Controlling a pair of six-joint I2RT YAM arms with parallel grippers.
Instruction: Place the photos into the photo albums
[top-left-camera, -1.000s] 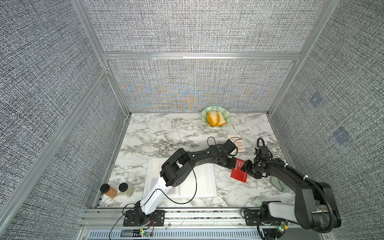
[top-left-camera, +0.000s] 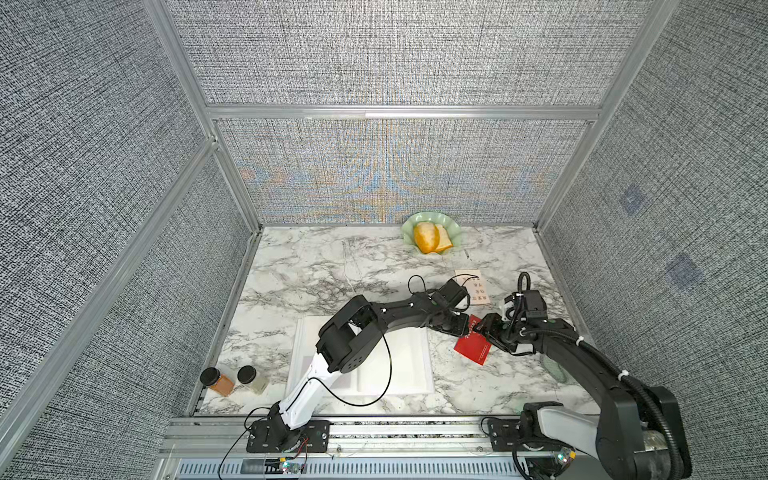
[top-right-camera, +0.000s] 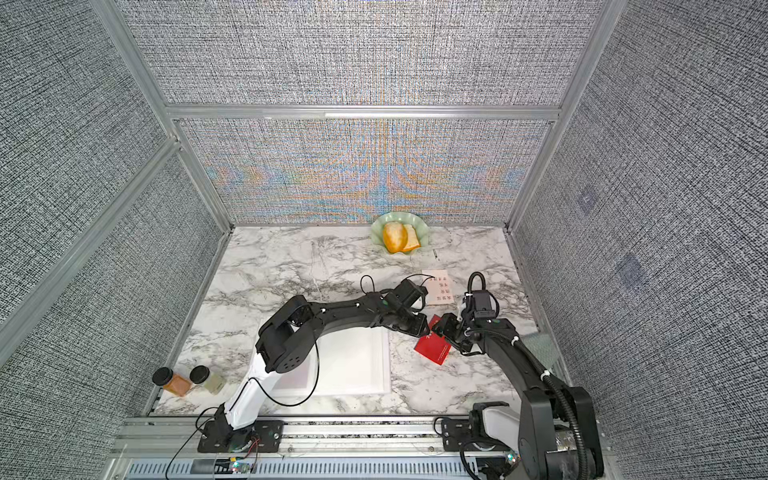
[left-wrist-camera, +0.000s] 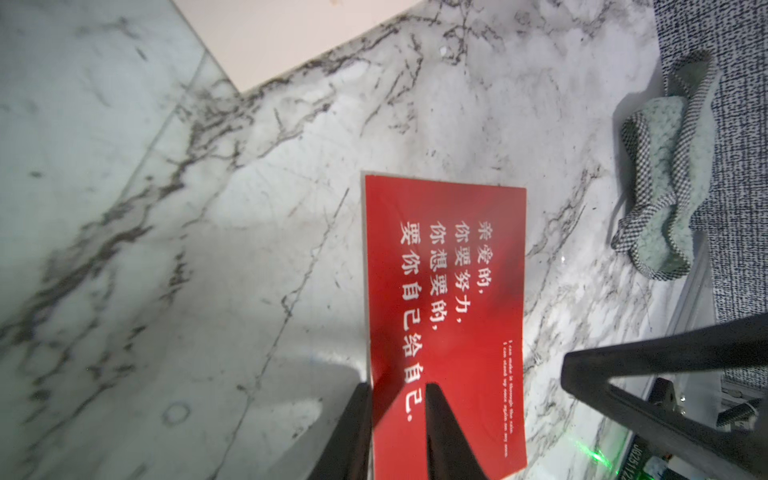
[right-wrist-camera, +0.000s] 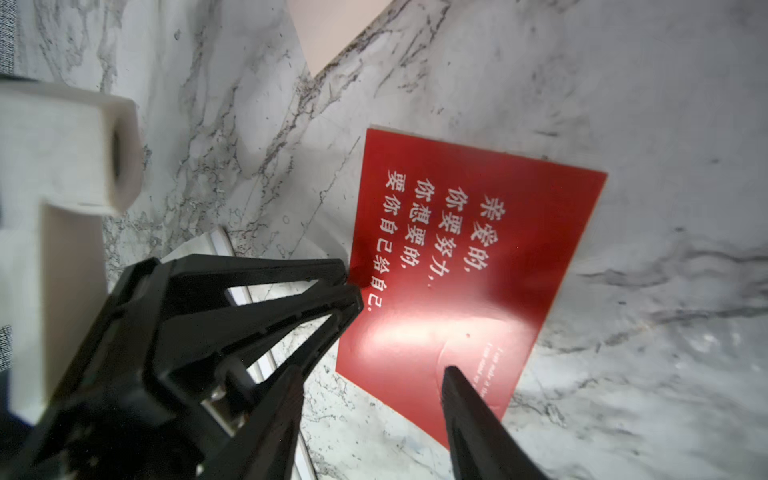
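A red card with white Chinese text (left-wrist-camera: 464, 368) lies flat on the marble table at centre right. My left gripper is low at its left edge, fingertips a little apart, nothing visibly held. My right gripper hangs open over the card from the right, its fingers wide apart. A cream card with printed characters (top-left-camera: 474, 288) lies behind the red one. The white album or tray (top-left-camera: 408, 360) lies open at the front middle, partly hidden by my left arm.
A green bowl with bread (top-left-camera: 432, 248) sits at the back. Two jars (top-left-camera: 216, 381) stand front left. A folded green cloth (left-wrist-camera: 668, 176) lies at the right. The back left table is clear.
The red card has shifted slightly left and turned. My right gripper has moved slightly left and up in the top view; the left arm has moved very little.
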